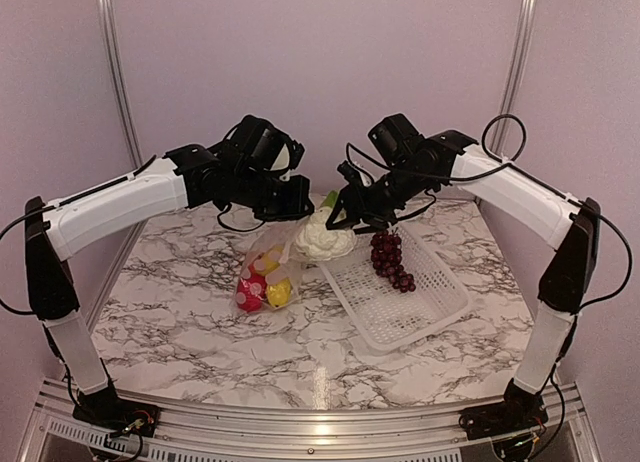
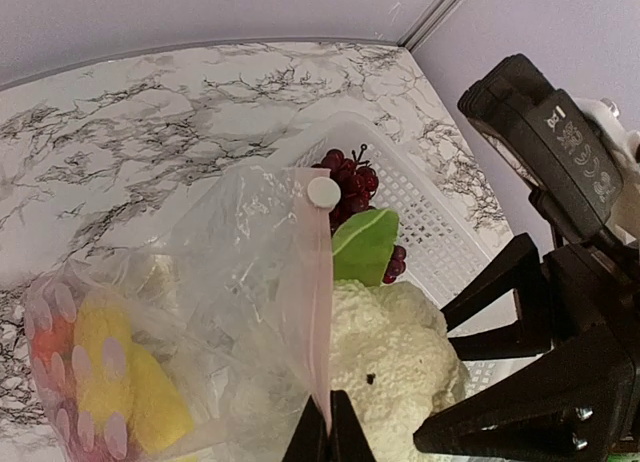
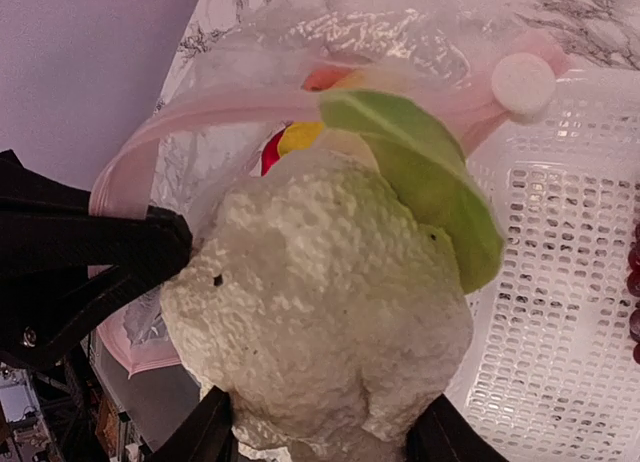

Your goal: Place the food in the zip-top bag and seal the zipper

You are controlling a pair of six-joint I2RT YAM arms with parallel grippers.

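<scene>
A white cauliflower (image 3: 320, 292) with a green leaf (image 3: 430, 182) is held in my right gripper, whose fingers are spread around its base. It sits at the mouth of the clear zip bag, its leafy end in front of the bag's pink rim in the right wrist view. My left gripper is shut on that rim, holding the bag up. Within the bag lie yellow food pieces (image 1: 279, 291) and a red one with pale dots (image 1: 251, 290). A white slider (image 2: 323, 192) sits at the rim's far end.
Red grapes (image 1: 391, 260) lie in the white perforated basket (image 1: 400, 327), right of the bag and partly under the right arm. The two grippers are very close together. Bare marble table (image 1: 200, 352) stretches across the front and left.
</scene>
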